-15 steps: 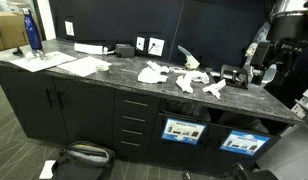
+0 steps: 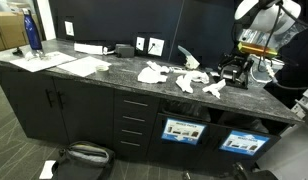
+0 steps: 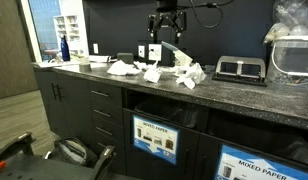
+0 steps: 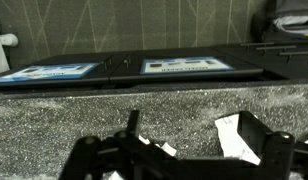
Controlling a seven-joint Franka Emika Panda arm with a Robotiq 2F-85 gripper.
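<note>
My gripper is open above the dark speckled counter, with its black fingers (image 4: 107,148) wide apart at the bottom of the wrist view. A white crumpled piece (image 4: 234,137) shows beside the right finger, partly hidden by it. In exterior view 1 the arm reaches in from the upper right, and the gripper (image 2: 256,50) hangs above the counter's right part. Several crumpled white papers or cloths (image 2: 152,74) lie along the counter's middle. Exterior view 2 has the gripper (image 3: 167,20) high over these white pieces (image 3: 191,76). It touches none of them.
A silver toaster-like appliance (image 3: 240,69) and a clear container (image 3: 292,60) stand on the right. Open bins below carry blue "MIXED PAPER" labels (image 3: 156,139). A blue bottle (image 2: 33,33) stands far left. A black bag (image 2: 82,161) lies on the floor.
In exterior view 1 the arm has swung in from the right edge toward the left, bringing the gripper over the counter. The white pieces have not moved.
</note>
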